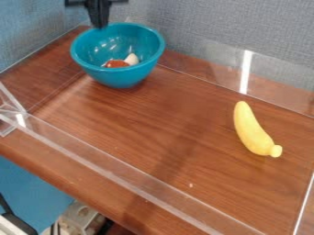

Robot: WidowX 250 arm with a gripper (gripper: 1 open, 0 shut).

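Note:
A blue bowl point(117, 72) sits at the back left of the wooden table, holding a red item point(114, 63) and a pale item point(131, 59). My black gripper point(98, 13) is at the top edge, above the bowl, mostly out of view, so its fingers are hard to make out. A yellow banana point(254, 129) lies on the right part of the table.
Clear rims point(135, 182) border the table along the front and back. Grey padded walls point(221, 27) stand behind. The middle of the table is bare.

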